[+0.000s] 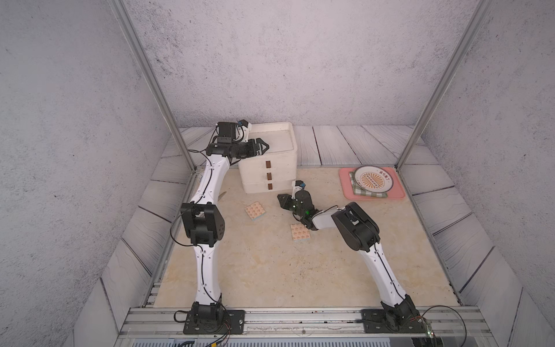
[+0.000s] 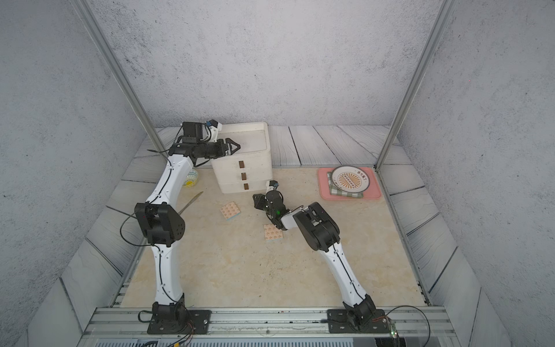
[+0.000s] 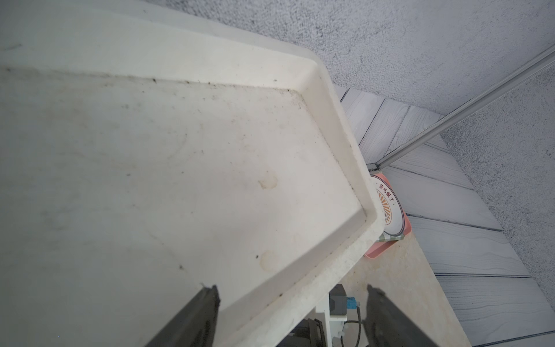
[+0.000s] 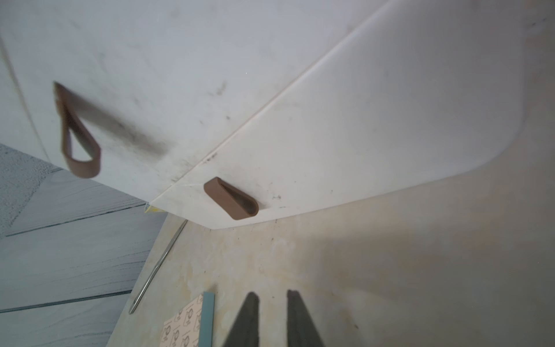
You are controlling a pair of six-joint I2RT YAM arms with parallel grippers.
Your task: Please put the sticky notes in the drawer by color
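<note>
A white drawer unit (image 1: 254,176) with three brown pull tabs stands at the back, its drawers closed. My left gripper (image 1: 263,147) is over its top tray (image 3: 173,173), fingers apart, nothing between them. My right gripper (image 1: 280,199) is low before the bottom drawer's tab (image 4: 231,199), clear of it, fingers slightly apart and empty. Two patterned sticky note pads lie on the table: one left of the right gripper (image 1: 254,210), with a blue edge in the right wrist view, the other nearer (image 1: 300,231), under the right wrist's near side.
A pink tray (image 1: 399,190) with a cloth and plate (image 1: 373,179) sits at the back right. A thin metal stick (image 2: 190,202) and a small container (image 2: 189,179) lie left of the drawers. The front of the table is clear.
</note>
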